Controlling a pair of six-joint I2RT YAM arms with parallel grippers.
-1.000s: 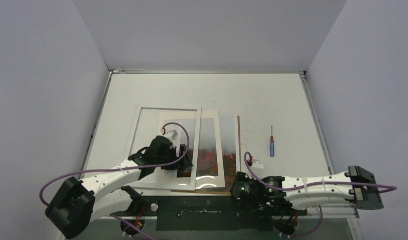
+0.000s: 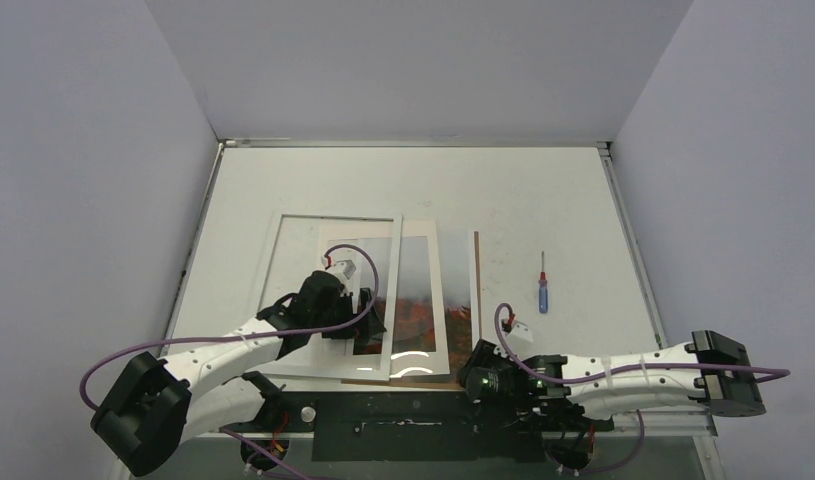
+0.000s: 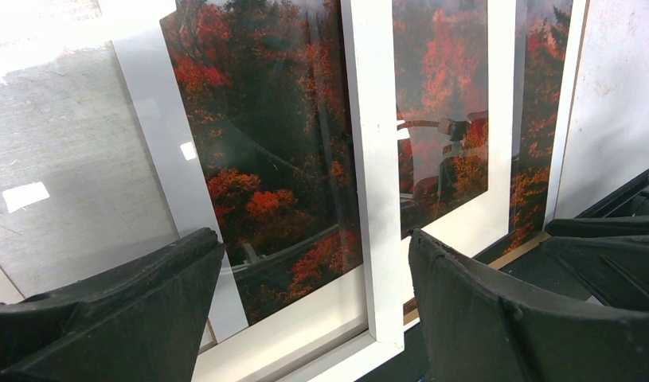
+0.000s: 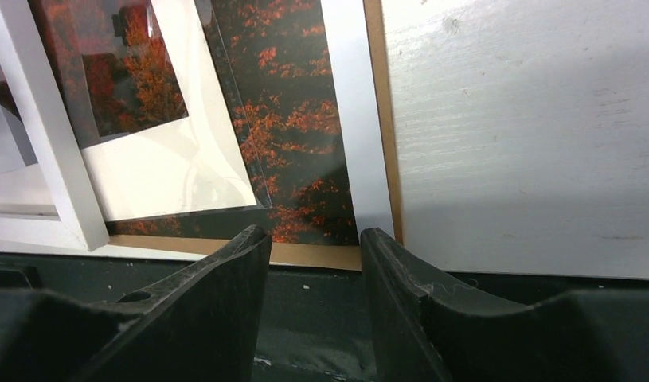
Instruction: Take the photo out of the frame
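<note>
The autumn-forest photo (image 4: 293,151) lies on a brown backing board (image 4: 305,255), its white right edge showing. A cream mat (image 4: 217,191) covers part of it, with clear sheeting between. Further left, the empty white frame (image 3: 377,191) overlaps mat and picture. My left gripper stands open above the frame's right bar, one fingertip on either side of it in the left wrist view; nothing is gripped. My right gripper is partly open at the photo's lower right corner. Its fingertips appear over the near edge of photo and board; whether they touch cannot be told.
A blue screwdriver (image 2: 543,293) lies on the right of the white table (image 2: 423,185). The back of the table is clear. A dark strip (image 2: 413,425) runs along the near edge, below the board.
The right gripper's wrist has turned slightly, its cable loop swinging a little to the right. The left arm, frame, mat and photo look unmoved.
</note>
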